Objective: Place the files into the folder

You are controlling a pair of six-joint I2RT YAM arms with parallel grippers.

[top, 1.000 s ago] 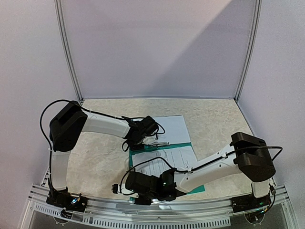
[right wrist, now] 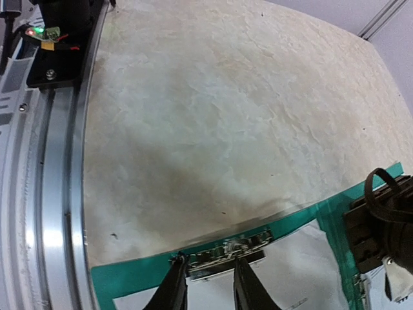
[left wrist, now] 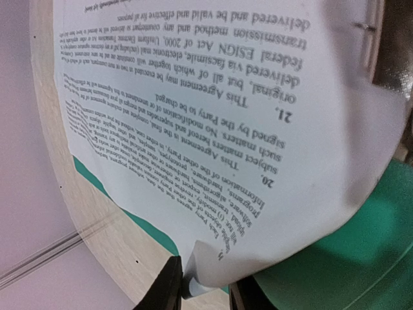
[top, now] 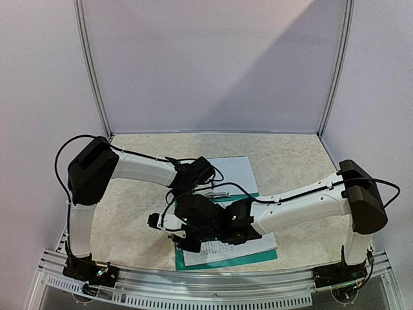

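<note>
The green folder [top: 229, 262] lies open on the table, with a printed sheet [top: 240, 248] on its near half and a white sheet [top: 235, 171] at the far side. In the left wrist view, my left gripper is partly open, a curled corner of the printed paper [left wrist: 193, 148] between its fingers; whether they touch it is unclear. My right gripper stands partly open over the folder's edge, near a dark metal clip [right wrist: 226, 256] on the folder. Nothing shows gripped there. In the top view, the right arm covers much of the folder's middle.
A silver clasp [top: 216, 194] shows near the folder's spine. The metal rail [top: 213, 298] runs along the table's front. Bare tabletop [top: 293, 161] lies open to the right and at the back. Both arms and their cables crowd the folder.
My right arm has moved away from the front rail, farther over the near half of the folder, hiding more of the printed sheet. The left arm looks still in the top view.
</note>
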